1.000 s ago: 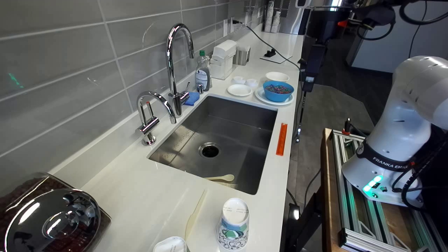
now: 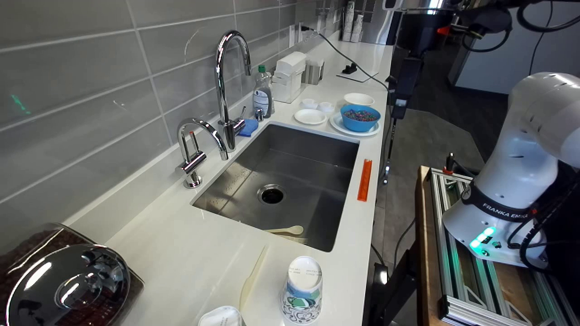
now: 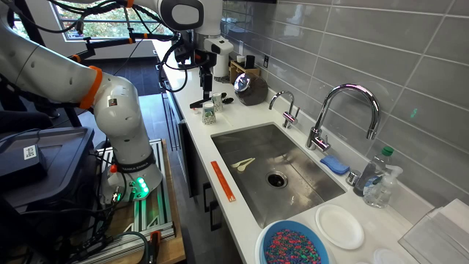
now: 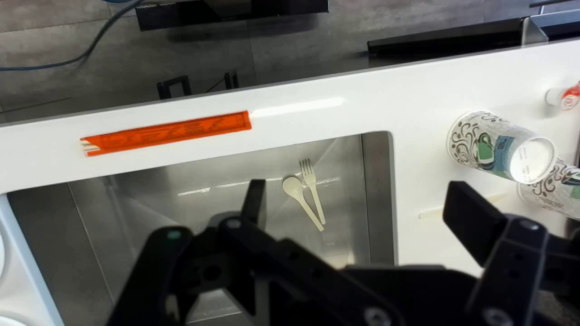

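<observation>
In the wrist view my gripper is wide open, its black fingers far apart and nothing held between them. Beneath the gap, a pale spoon (image 4: 305, 202) and a pale fork (image 4: 313, 190) lie side by side on the floor of the steel sink (image 4: 379, 190). A pale knife (image 2: 253, 277) rests on the counter beside the sink; the right finger partly covers it in the wrist view. Two upside-down patterned paper cups stand near it, the closer cup (image 3: 209, 113) below the arm's end in exterior view 2. The gripper is at the top of exterior view 1.
An orange chopstick packet (image 4: 168, 133) lies along the counter's front edge. Beyond the sink are a blue bowl (image 2: 359, 118) of colored bits and white plates. Two faucets, the taller faucet (image 2: 223, 81) among them, rise at the wall. A dark jar (image 3: 251, 90) stands past the cups.
</observation>
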